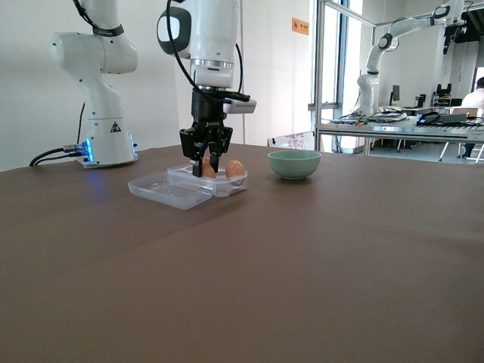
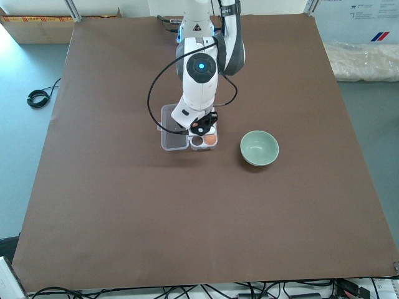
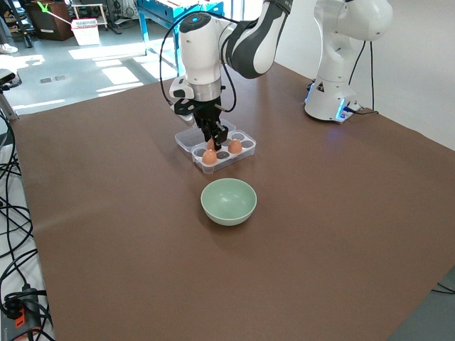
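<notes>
My black gripper [image 1: 206, 163] is lowered into a clear plastic egg carton [image 3: 226, 158] with its lid [image 1: 166, 195] open. In the top view its two fingers straddle the area of an egg at the back; whether they grip it is unclear. Brown eggs sit in the carton: one [image 1: 234, 169] at the right, one [image 3: 209, 157] near the front in the right view, another [image 3: 234, 146] beside it. A pale green bowl [image 2: 259, 148] stands empty on the brown table [image 2: 199, 218], beside the carton and apart from it.
A white robot base [image 3: 330, 99] stands behind the carton, with cables. Cables and equipment run along one table edge [image 3: 25, 270]. The wide front part of the table is clear.
</notes>
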